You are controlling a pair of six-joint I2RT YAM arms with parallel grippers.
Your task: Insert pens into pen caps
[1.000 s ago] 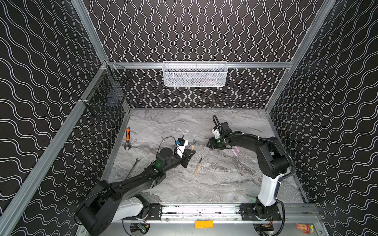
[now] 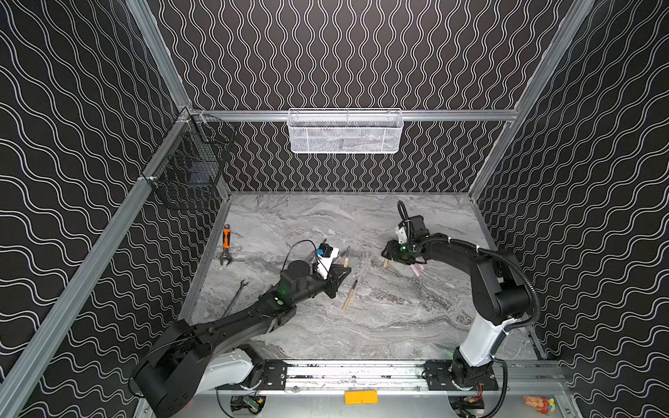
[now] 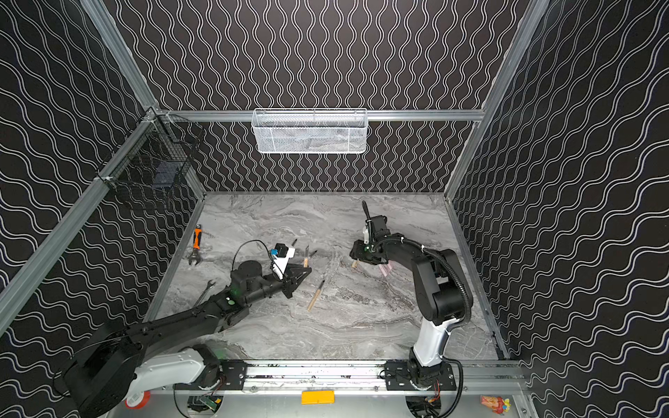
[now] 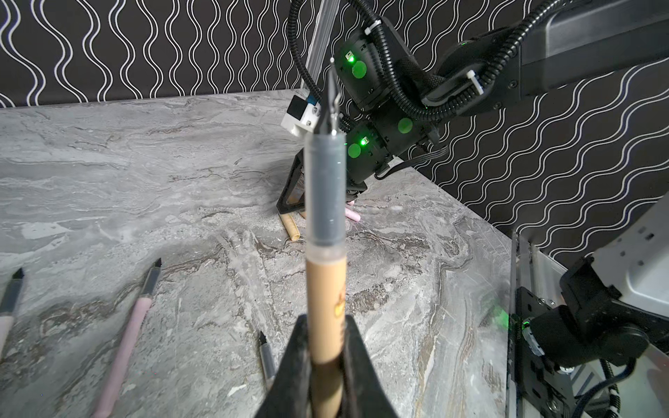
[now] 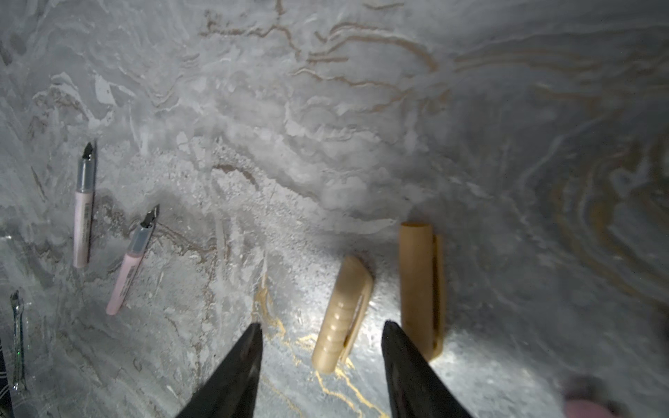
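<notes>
Upright in the left wrist view stands an orange pen, uncapped with its dark nib up, and my left gripper is shut on its lower body. My right gripper is open above the table, with an orange cap lying between and beyond its fingertips. A second orange cap lies just right of that, by the right finger. Two uncapped pink pens lie to the left. Another orange pen rests on the table near the left gripper. Pink caps show beside the right gripper.
An adjustable wrench and a spanner lie on the left side. The white mesh basket hangs at the back wall. Table room at the front centre and back is clear.
My right gripper has moved to the right, uncovering an orange cap on the table. The left gripper, with its pen, has shifted slightly to the right.
</notes>
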